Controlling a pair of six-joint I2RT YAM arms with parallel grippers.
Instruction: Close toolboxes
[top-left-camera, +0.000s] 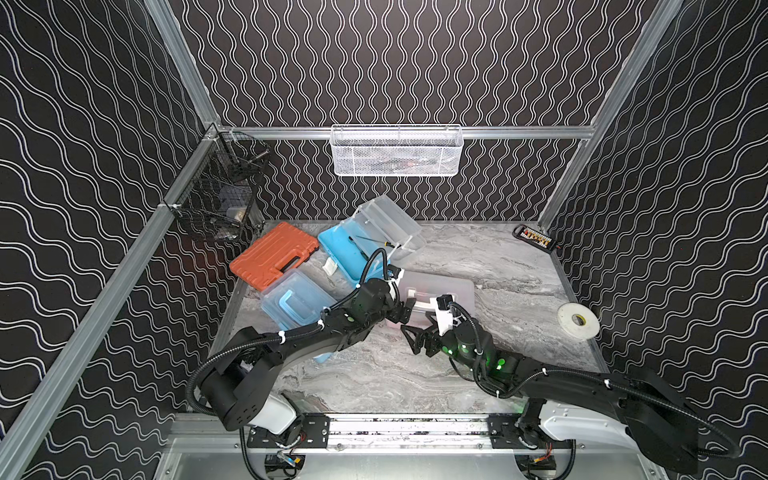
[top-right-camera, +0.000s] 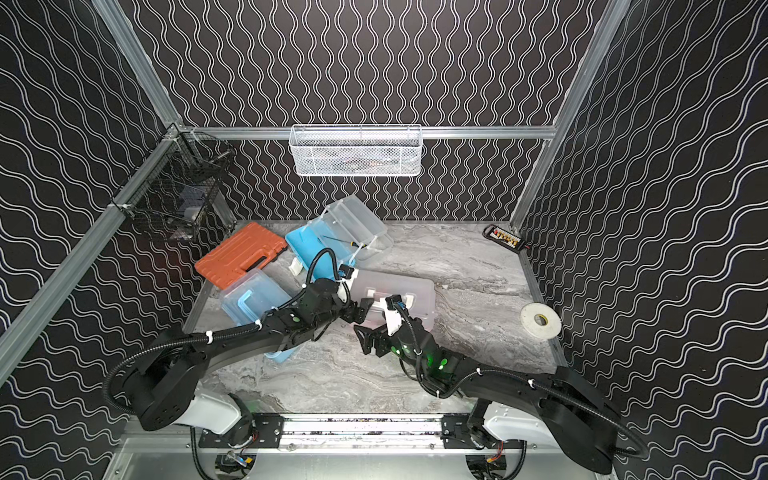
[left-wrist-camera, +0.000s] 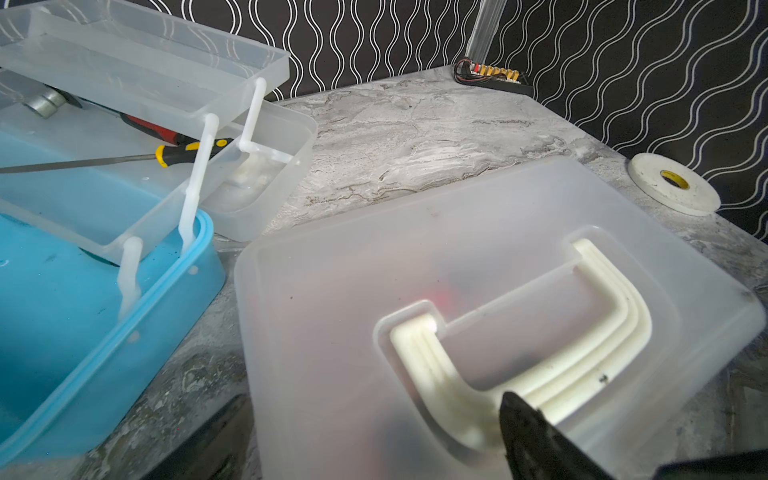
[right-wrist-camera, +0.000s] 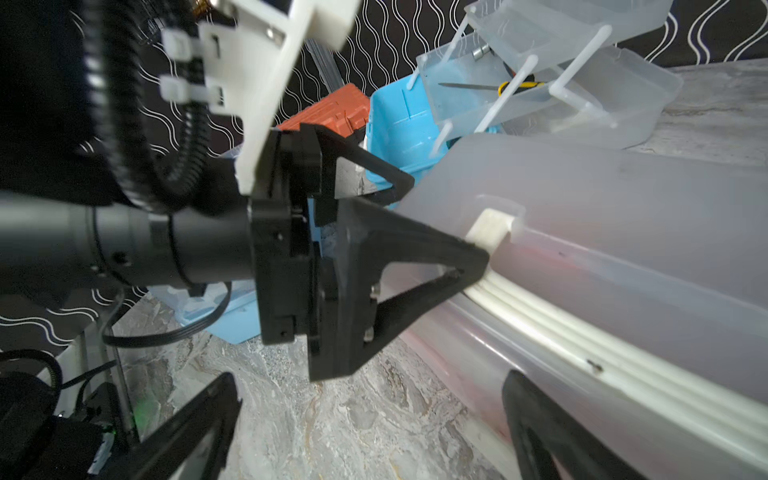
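The clear toolbox (top-left-camera: 460, 288) with a white handle (left-wrist-camera: 432, 376) sits mid-table, its lid down. My left gripper (top-left-camera: 408, 310) stands open over its left side; in the right wrist view one of its fingers (right-wrist-camera: 448, 252) overlaps the handle's left end, contact unclear. In front of that box, my right gripper (top-left-camera: 412, 341) is open with nothing between its fingers. Behind to the left, a blue toolbox (left-wrist-camera: 172, 304) stands open, trays raised, screwdriver inside. A clear-lidded blue toolbox (top-left-camera: 292, 296) and an orange case (top-left-camera: 268, 254) look closed.
A white tape roll (top-left-camera: 577, 321) and a small black board with yellow connectors (top-left-camera: 533, 237) lie at the right. A white wire basket (top-left-camera: 396, 152) hangs on the back wall, a black rack (top-left-camera: 220, 188) at left. The table's right side is mostly clear.
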